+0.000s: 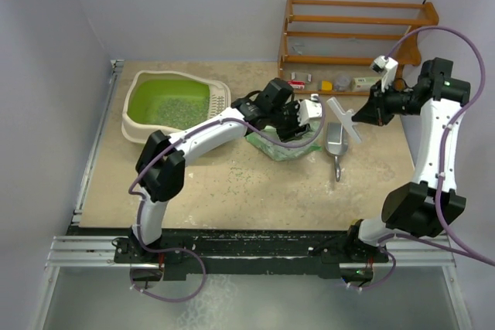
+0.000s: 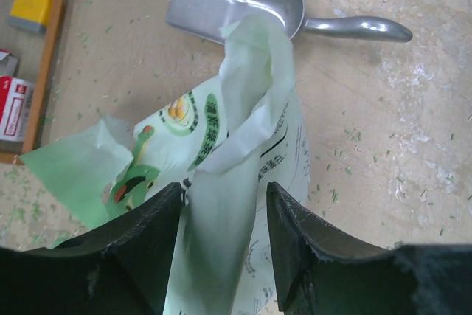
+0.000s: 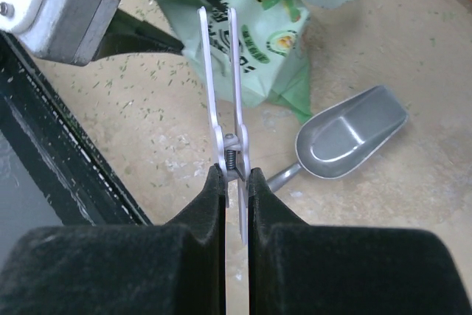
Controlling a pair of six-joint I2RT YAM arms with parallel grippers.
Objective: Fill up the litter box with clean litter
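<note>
A light green litter bag (image 1: 282,147) stands on the table, its gathered top (image 2: 247,127) rising between the spread fingers of my left gripper, which is open around it. White clip (image 3: 210,82), long-armed with a spring pivot, is pinched at its spring end by my right gripper. In the top view this clip (image 1: 346,119) hangs right of the bag, above the scoop. The grey metal scoop (image 3: 346,134) rests on the table beside the bag. The litter box (image 1: 138,130), cream-rimmed with a green inside, sits at left with some litter in it.
A wooden rack (image 1: 356,18) runs along the back right, with a red-and-white box, a yellow-topped item (image 2: 31,7) and other small things at its foot. The table's front middle (image 1: 247,199) is bare.
</note>
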